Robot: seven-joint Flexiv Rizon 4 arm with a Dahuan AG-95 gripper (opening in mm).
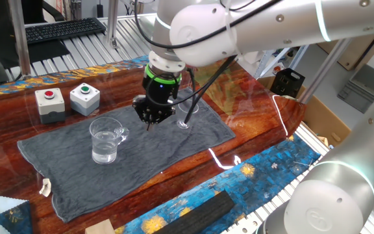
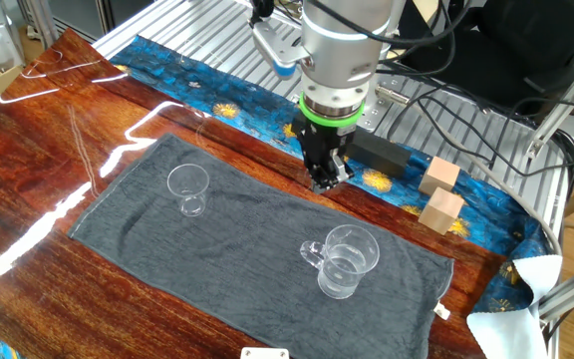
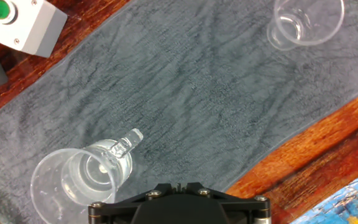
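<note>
A clear glass mug [image 1: 105, 144] with some clear liquid in it stands upright on the grey towel [image 1: 63, 172]. Its handle [image 3: 128, 143] points toward the towel's middle in the wrist view. An empty-looking stemmed glass [image 2: 190, 189] stands near the towel's other end; the arm's cables partly cover it in exterior view 1. My gripper [image 1: 149, 125] hangs above the towel between the two glasses, touching neither. At the bottom of the wrist view, the fingers [image 3: 164, 188] are drawn together, with nothing visible between them.
Two button boxes, one red [image 1: 50, 105] and one green [image 1: 85, 99], sit beside the towel. Wooden blocks [image 2: 440, 209] and a dark bar [image 2: 378, 155] lie on the blue patterned cloth [image 2: 229, 122]. Between the glasses, the towel is bare.
</note>
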